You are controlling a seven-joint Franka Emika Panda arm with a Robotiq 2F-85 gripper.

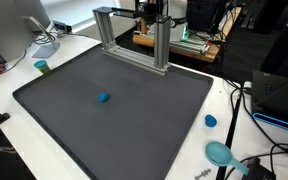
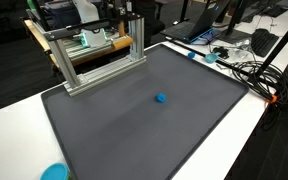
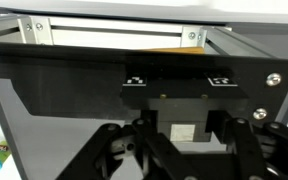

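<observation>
In the wrist view, my gripper is at a black crossbar [image 3: 74, 85] of the metal rack. Its dark fingers flank a small, dark-rimmed block [image 3: 184, 103] with a grey face; whether they press on it is hard to make out. From outside, the rack [image 1: 134, 57] stands at the far edge of the grey mat [image 1: 114, 130], and only a small, dark part of the arm shows near its top. A small blue object [image 2: 161, 98] lies alone on the mat.
A green-and-yellow cup [image 1: 42, 67] stands left of the mat. To the right are a blue round piece [image 1: 210, 121] and a turquoise dish [image 1: 224, 156], with cables beyond them. Most of the mat is bare.
</observation>
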